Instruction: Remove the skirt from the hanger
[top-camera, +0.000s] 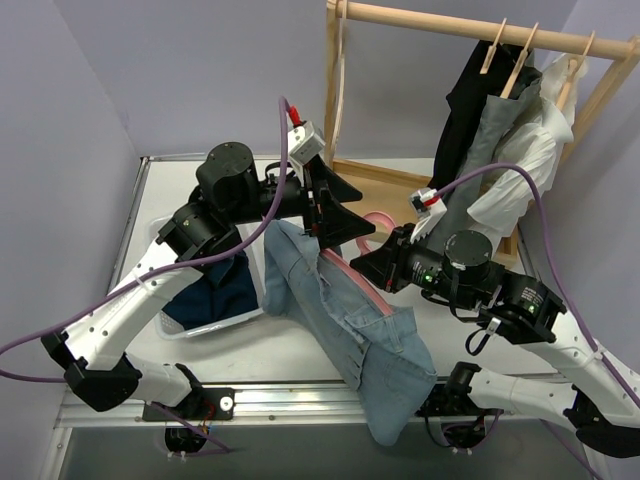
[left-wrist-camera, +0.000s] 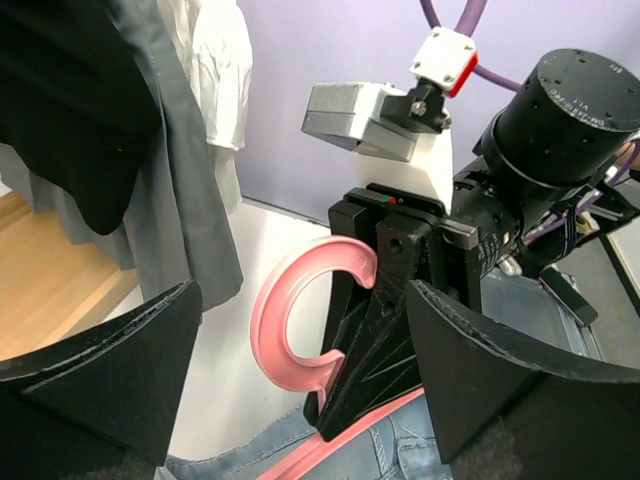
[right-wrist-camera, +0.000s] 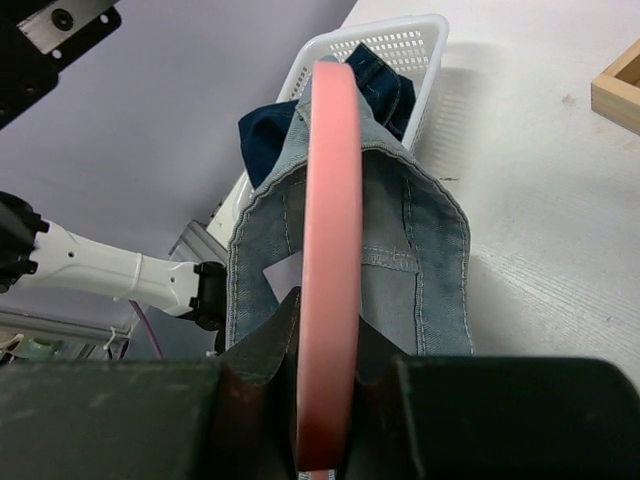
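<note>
A pink hanger with its hook (left-wrist-camera: 275, 319) is held by my right gripper (top-camera: 365, 262), shut on it; in the left wrist view the hook loops out beside that gripper's fingers. The light denim skirt (top-camera: 345, 335) hangs downward round the hanger's bar, and in the right wrist view its waistband surrounds the pink bar. My left gripper (top-camera: 338, 205) is open above the hanger, its fingers either side of the hook in its wrist view, not yet gripping it.
A wooden rack (top-camera: 420, 15) with black, grey and white garments (top-camera: 520, 170) stands at back right. A white basket (right-wrist-camera: 431, 55) with dark denim (top-camera: 215, 295) sits at left under my left arm. A wooden tray (top-camera: 370, 180) lies at the rack's foot.
</note>
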